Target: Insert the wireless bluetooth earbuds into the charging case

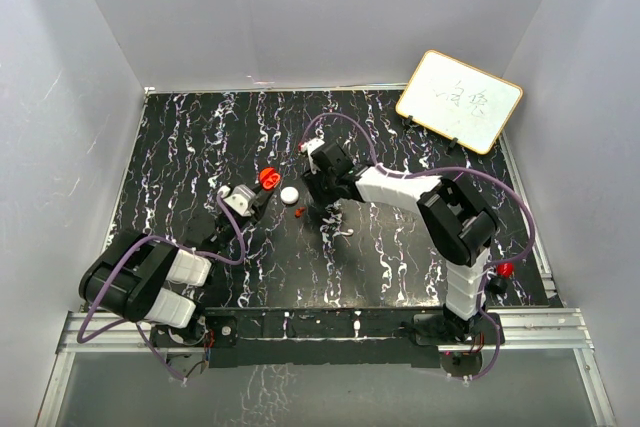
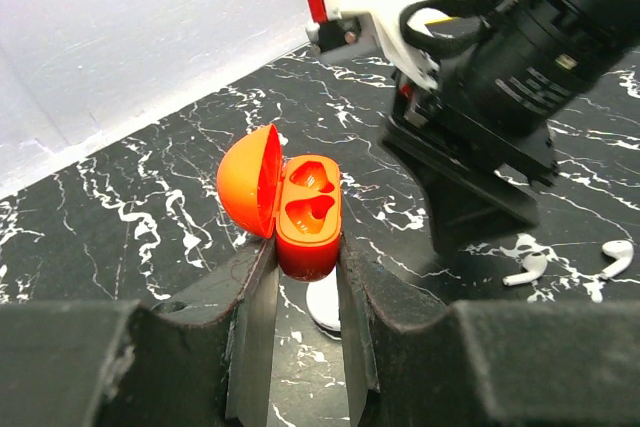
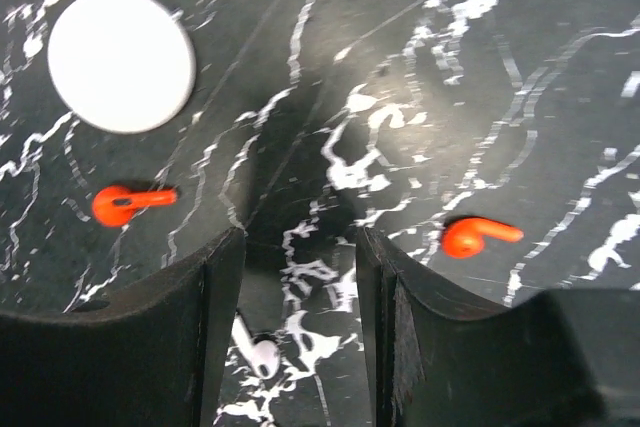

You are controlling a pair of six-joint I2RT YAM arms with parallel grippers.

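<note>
An open orange charging case with two empty-looking slots is held upright in my left gripper; from above, that case is left of centre. My right gripper hangs open over the table, nothing between its fingers. Below it, an orange earbud lies at left and another orange earbud at right. A white earbud shows near the bottom; two white earbuds lie to the right in the left wrist view.
A white round case lies beside the orange earbud, behind my left gripper's fingers in the left wrist view. A whiteboard stands at the back right. Small red and black objects are at the far right edge.
</note>
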